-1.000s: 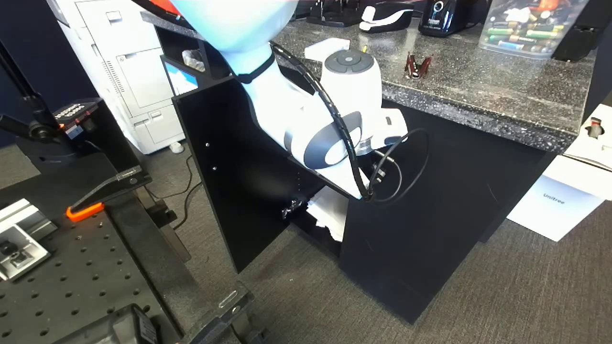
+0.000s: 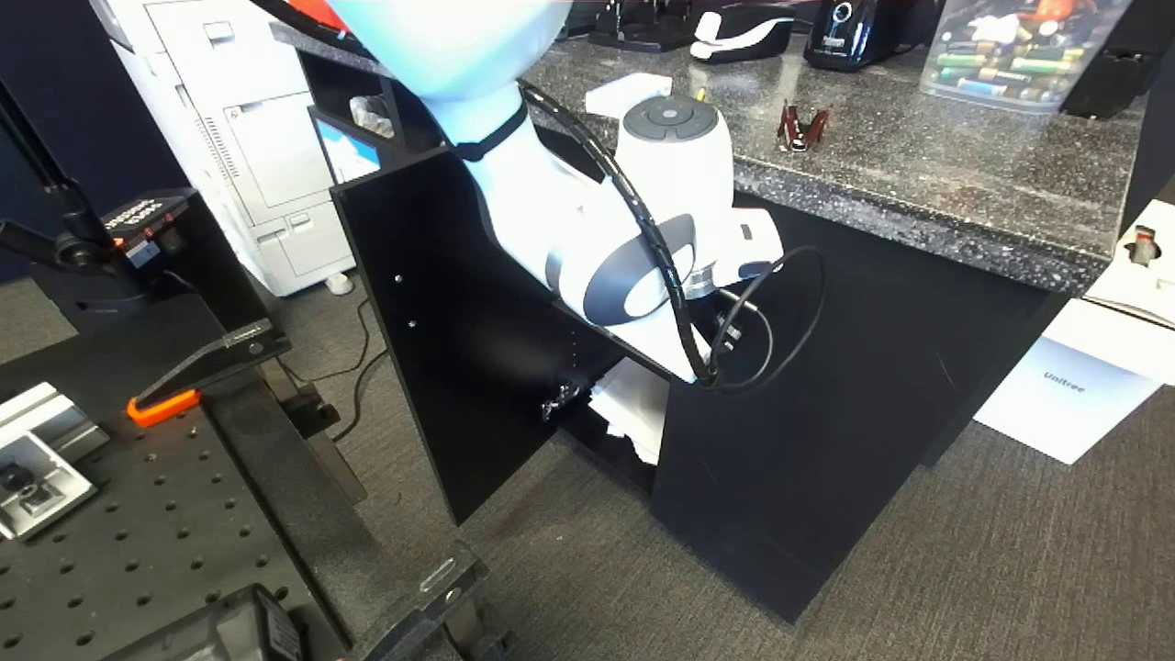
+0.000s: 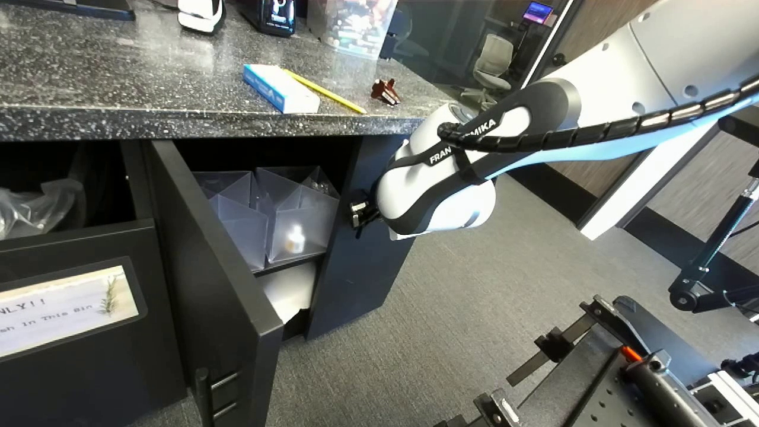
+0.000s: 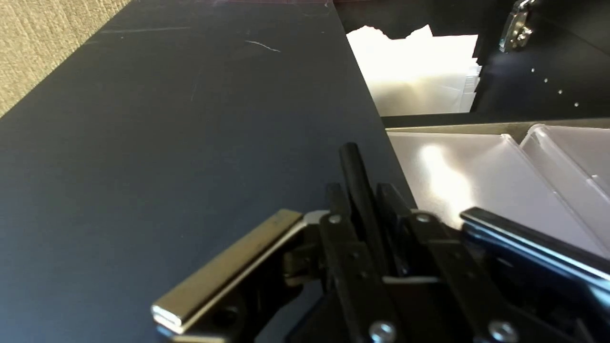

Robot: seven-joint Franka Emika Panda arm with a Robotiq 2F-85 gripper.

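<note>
In the wrist view, my gripper is shut on a slim black bar handle (image 4: 355,166), whose tip juts out between the fingers. The handle belongs to a dark cabinet door (image 4: 217,131), which fills the left of that view. In exterior view 2 the gripper (image 3: 360,212) sits at the same door (image 3: 356,274), below the countertop's edge. Another cabinet door (image 3: 213,263) stands swung open to the left, with its own bar handle (image 3: 204,398) low down. In exterior view 1 the arm hides the gripper.
Between the doors, clear bins (image 3: 299,220) stand on a shelf above white paper (image 3: 288,288). A blue-and-white box (image 3: 281,89), a yellow pencil (image 3: 327,92) and a dark red staple remover (image 3: 385,92) lie on the countertop (image 3: 142,78). The floor in front is clear; a perforated table (image 2: 132,540) stands nearby.
</note>
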